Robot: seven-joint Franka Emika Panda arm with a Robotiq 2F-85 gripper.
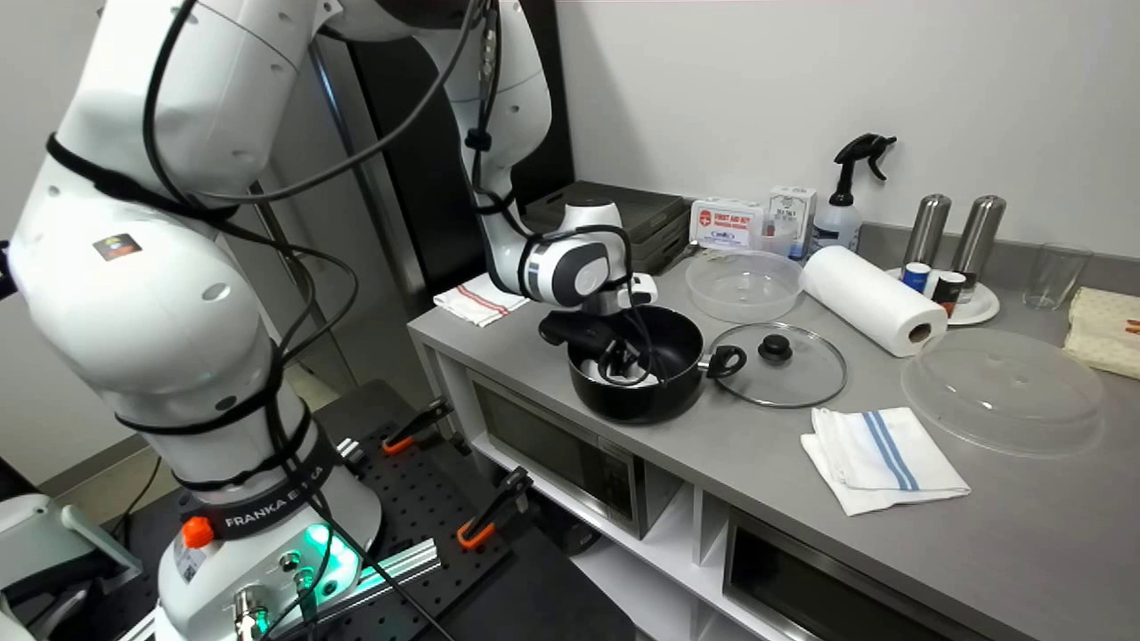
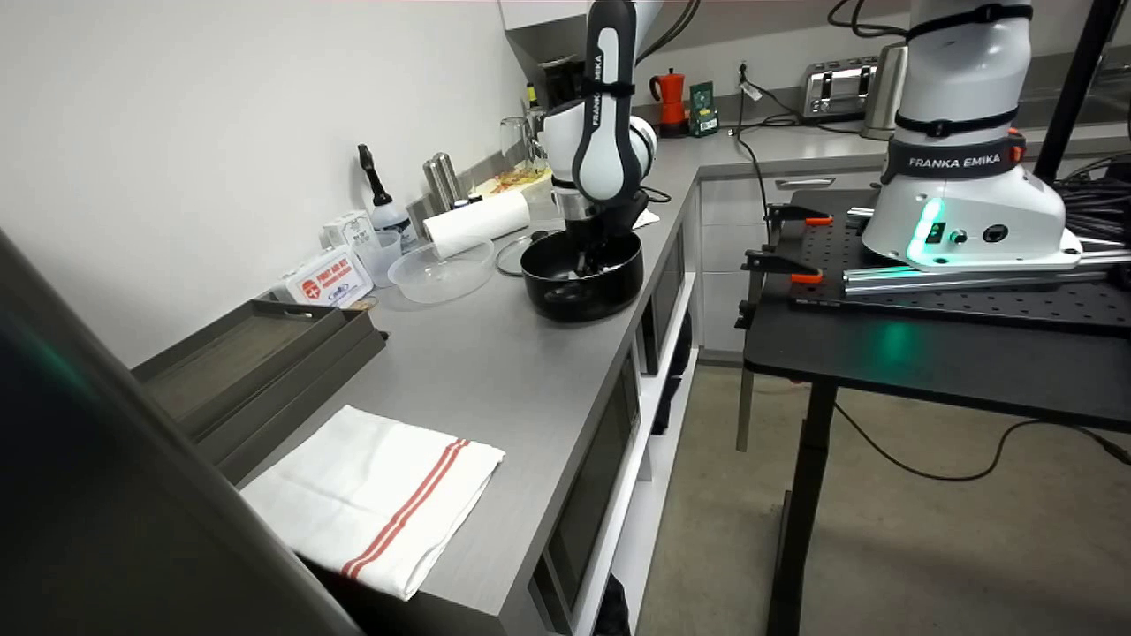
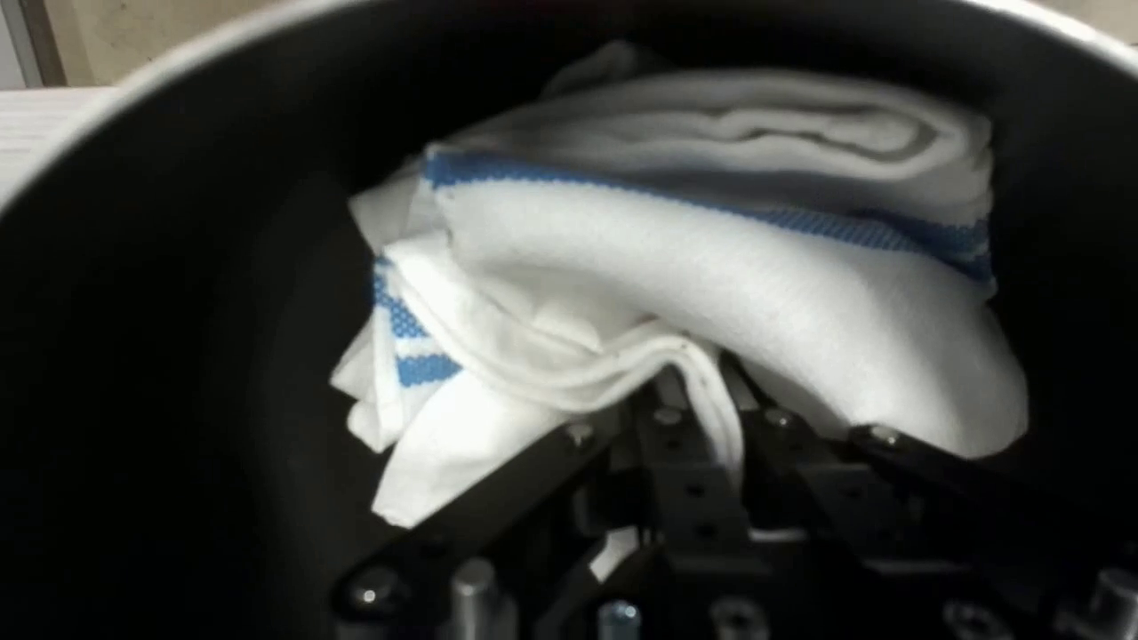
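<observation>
A black pot (image 1: 644, 401) with dark handles stands on the grey counter. Inside it, a crumpled white cloth with blue stripes (image 3: 683, 235) fills much of the bottom in the wrist view. My gripper reaches down into the pot, and a fold of the cloth runs up between its dark fingers, which are shut on it. The fingertips themselves are hidden by the cloth. In exterior view 2 the pot (image 2: 578, 299) hides the cloth, and only the upper part of the hand shows above the rim.
A glass lid (image 1: 785, 369) lies right beside the pot, near its handle. Another folded blue-striped towel (image 1: 887, 459), a clear plastic bowl (image 1: 743, 287) and a paper towel roll (image 1: 874, 299) are close by. Counter space left of the pot holds a clear bowl, a first aid box, a tray and a red-striped towel in exterior view 2.
</observation>
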